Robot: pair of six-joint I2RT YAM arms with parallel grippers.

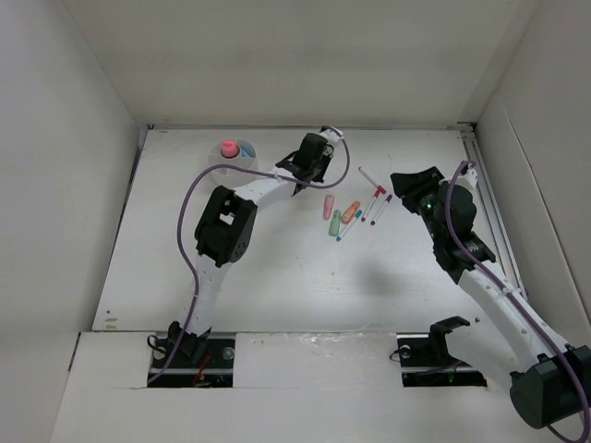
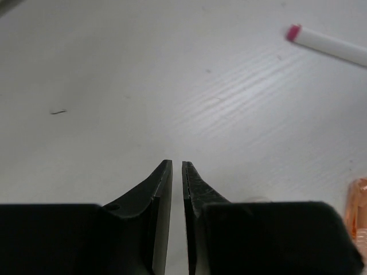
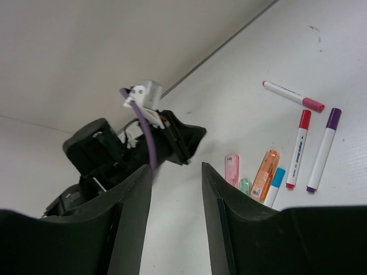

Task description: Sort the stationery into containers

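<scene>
My left gripper (image 1: pixel 317 173) is above the table, left of the loose stationery; in the left wrist view its fingertips sit close together (image 2: pixel 177 165), and any held item is hidden. My right gripper hangs at the right, fingers apart, nothing visible between. On the table lie a pink item (image 3: pixel 231 169), a green one (image 3: pixel 244 185), an orange one (image 3: pixel 265 175) and markers with blue (image 3: pixel 278 179), red (image 3: pixel 305 118), purple (image 3: pixel 333 119) and pink (image 3: pixel 313 104) caps. A round container (image 1: pixel 220 168) at back left holds pink and blue objects.
The white tabletop (image 1: pixel 157 231) is clear at left and in front. Walls (image 1: pixel 277 65) bound it at the back and sides. Purple cables run along both arms.
</scene>
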